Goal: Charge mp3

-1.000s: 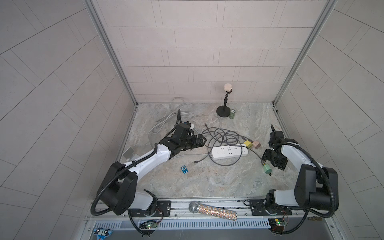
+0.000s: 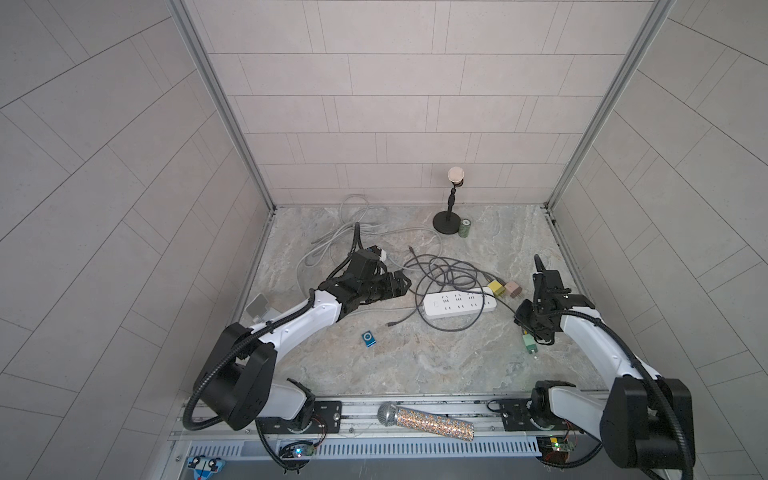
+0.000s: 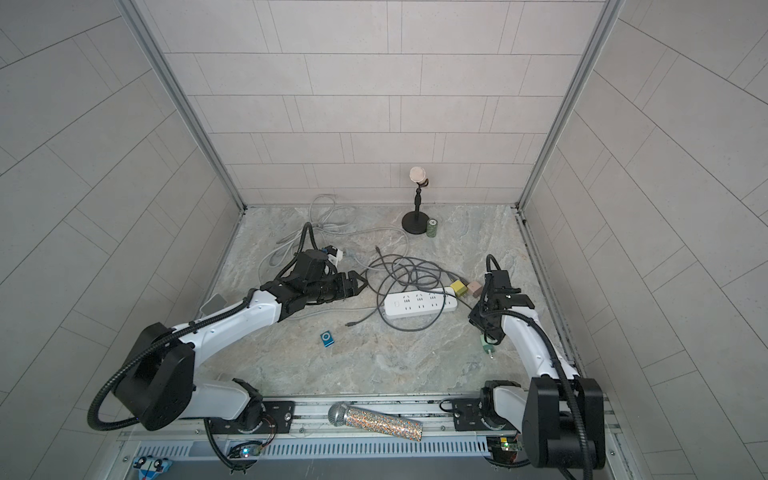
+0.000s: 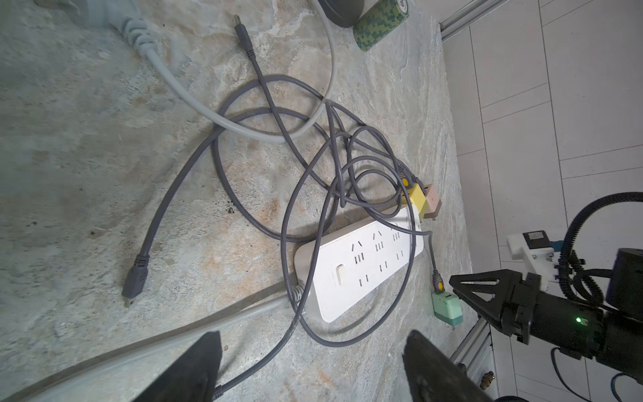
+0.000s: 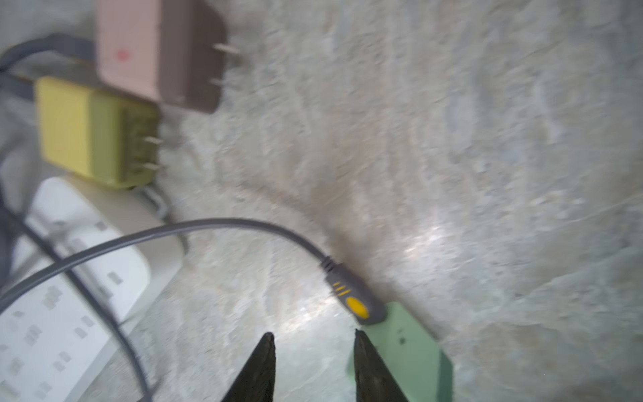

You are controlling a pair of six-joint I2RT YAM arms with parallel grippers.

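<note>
A small blue mp3 player lies on the front middle of the table. The white power strip has grey cables looped over it. A yellow charger and pink charger lie beside it. A green charger lies to its right, with a cable plug at its end. My right gripper is over the green charger, fingertips fairly close; whether anything is between them is unclear. My left gripper hangs open above the cables, left of the strip.
A black stand and a green can are at the back. Pale cables fill the back left. A glittery microphone lies beyond the front edge. The table's front middle is mostly clear.
My right arm has risen and my right gripper has shifted slightly left, now covering part of the green charger in the top left view. The left arm has stayed still.
</note>
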